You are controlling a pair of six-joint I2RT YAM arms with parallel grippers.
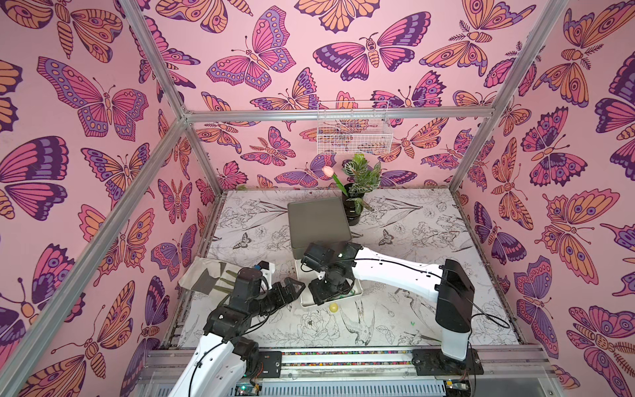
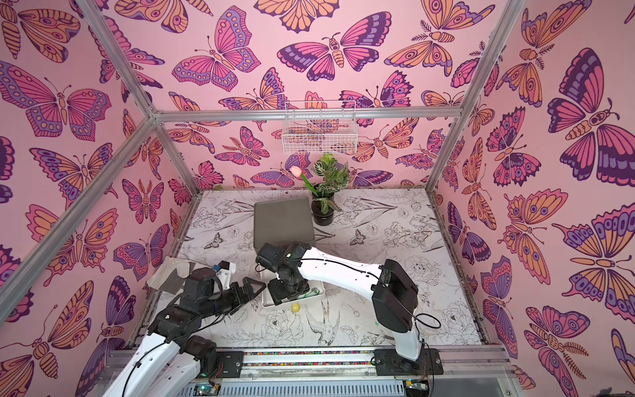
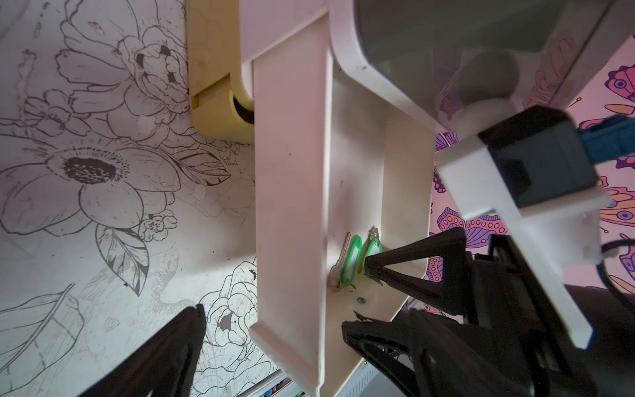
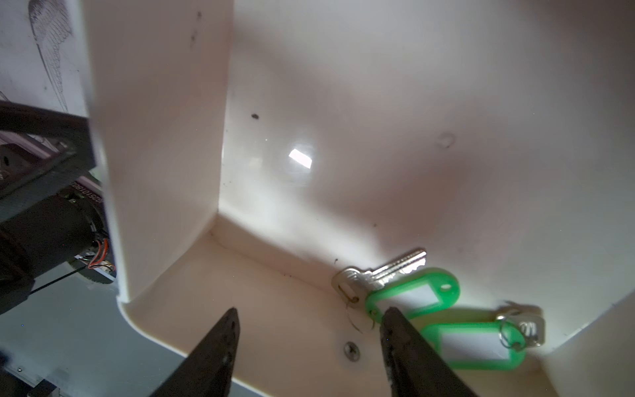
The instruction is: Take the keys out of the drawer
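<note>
Two sets of keys lie at the front end of the white drawer (image 4: pixel 158 152). In the right wrist view one silver key (image 4: pixel 400 264) sits beside its green tag (image 4: pixel 416 295); a second green tag (image 4: pixel 476 346) with another key (image 4: pixel 529 325) lies in the corner. My right gripper reaches down into the drawer, fingers apart, nothing between them; one finger (image 4: pixel 400 340) overlaps the first tag's edge in view. In the left wrist view that finger is close by the tags. My left gripper (image 1: pixel 294 289) stands open and empty left of the drawer.
The grey-topped drawer box (image 1: pixel 318 221) stands behind, a potted plant (image 1: pixel 354 208) to its back right. A yellow knob (image 1: pixel 333 307) is on the drawer front. A cloth piece (image 1: pixel 205 279) lies at left. The table's right side is clear.
</note>
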